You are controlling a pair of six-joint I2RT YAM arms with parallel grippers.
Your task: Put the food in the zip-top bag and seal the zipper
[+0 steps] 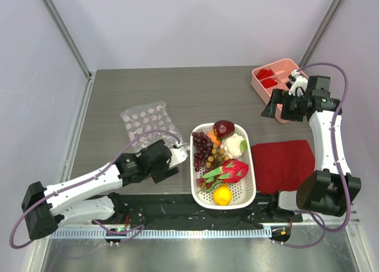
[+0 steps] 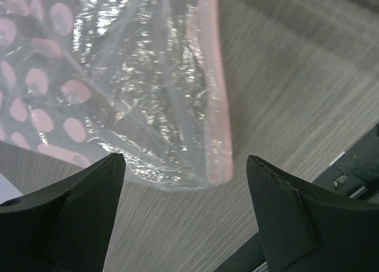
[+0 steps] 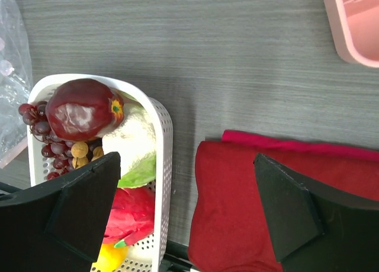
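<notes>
The clear zip top bag (image 1: 145,121) with pink dots lies flat left of the basket; its pink-edged end (image 2: 213,136) fills the left wrist view. My left gripper (image 1: 163,168) is over that end, open, with nothing between its fingers. The white basket (image 1: 195,198) holds grapes (image 1: 202,150), a red fruit (image 1: 224,128), a pale vegetable (image 1: 234,146), dragon fruit (image 1: 235,171) and a yellow fruit (image 1: 222,195). My right gripper (image 1: 275,106) hangs open at the back right, near the pink container, above the table.
A red cloth (image 1: 283,171) lies right of the basket. The pink divided container (image 1: 260,88) stands behind it. The back middle of the table (image 1: 177,88) is clear.
</notes>
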